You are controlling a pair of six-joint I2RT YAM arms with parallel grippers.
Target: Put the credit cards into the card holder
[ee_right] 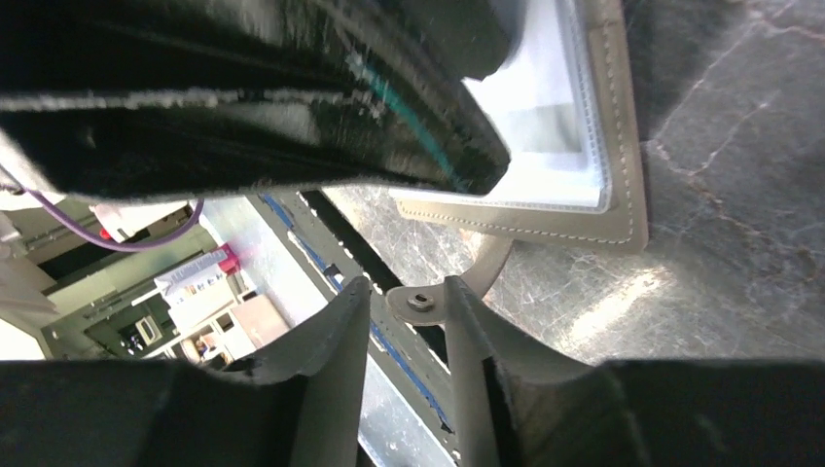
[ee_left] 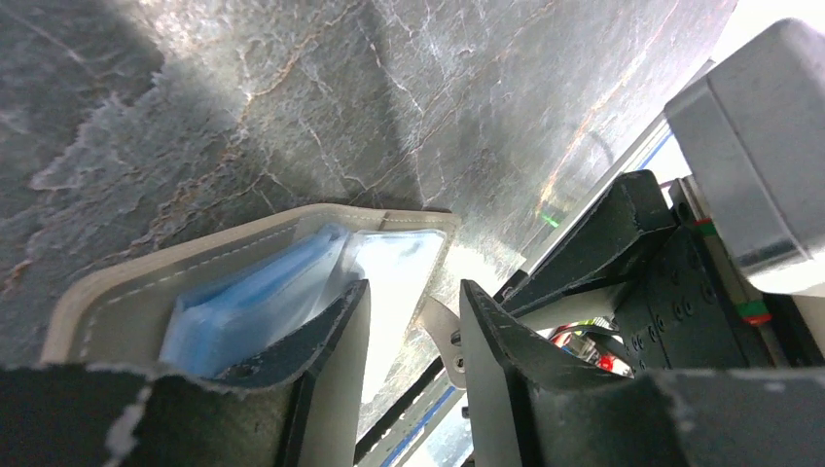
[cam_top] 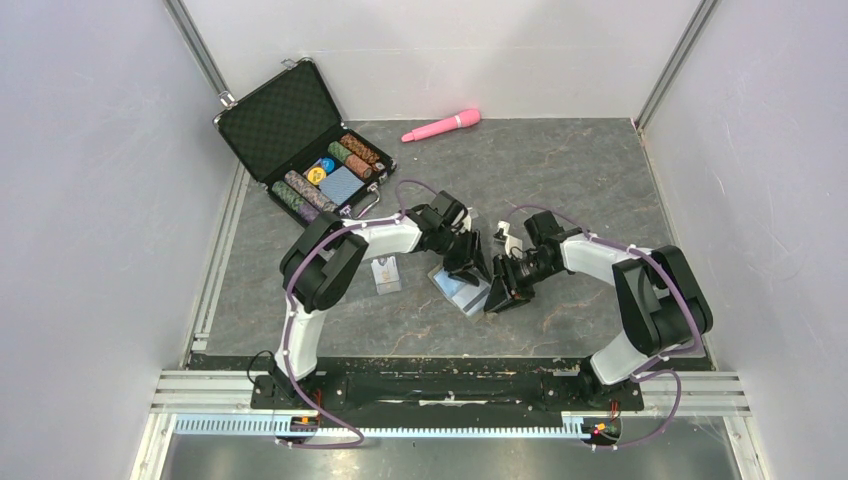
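Note:
The tan card holder (cam_top: 477, 316) lies at the table's middle, partly hidden under my grippers. Clear pockets and a blue card-like piece (ee_left: 255, 308) show inside its stitched border in the left wrist view. My left gripper is over the holder's pockets, a clear sleeve (ee_left: 394, 277) showing in its finger gap; whether it is pinched I cannot tell. Beside the holder's edge, my right gripper stands part open. The holder's strap tab with a snap (ee_right: 418, 303) shows across that gap, apparently beyond the fingertips. The left gripper's black finger (ee_right: 418, 107) covers part of the right wrist view.
A small clear case with a white card (cam_top: 386, 275) lies left of the holder. An open black poker-chip case (cam_top: 290, 115) occupies the back left, and a pink microphone (cam_top: 441, 125) lies at the back. Bare table stretches behind and right of the right arm.

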